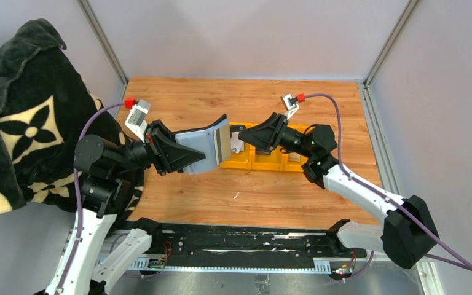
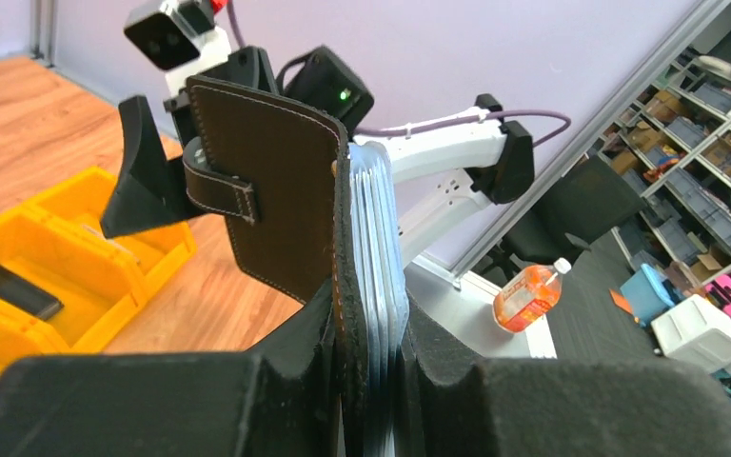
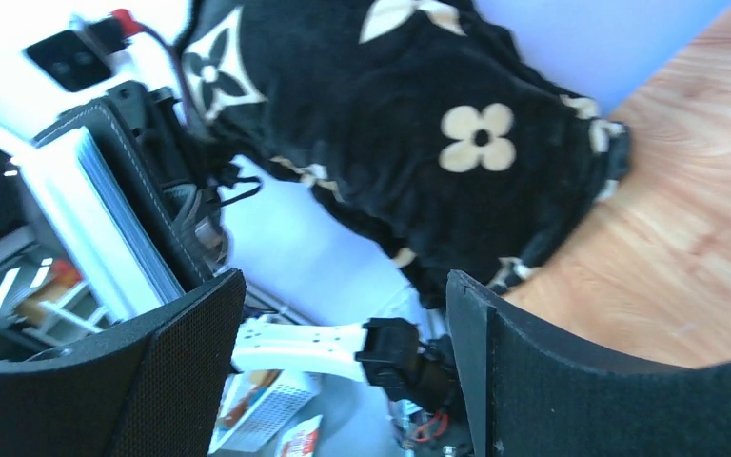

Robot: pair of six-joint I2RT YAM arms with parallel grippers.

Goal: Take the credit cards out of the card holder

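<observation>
In the top view, my left gripper (image 1: 187,147) is shut on the card holder (image 1: 204,145), lifted above the table's left half. The left wrist view shows the holder's brown cover (image 2: 266,181) with a stitched strap swung out to one side, while its clear sleeves (image 2: 379,238) are pinched upright between the left fingers. From the right, my right gripper (image 1: 255,136) faces the holder at about its height, open and apart from it. In the right wrist view, nothing is between its spread fingers, and the holder's sleeves (image 3: 105,228) lie off to the left.
Beneath the right gripper sits a yellow divided tray (image 1: 239,161); one compartment holds light, card-like pieces and another a dark flat item (image 2: 14,290). A dark patterned cloth (image 1: 37,123) bulges at the left. The table's front (image 1: 270,200) is mostly clear.
</observation>
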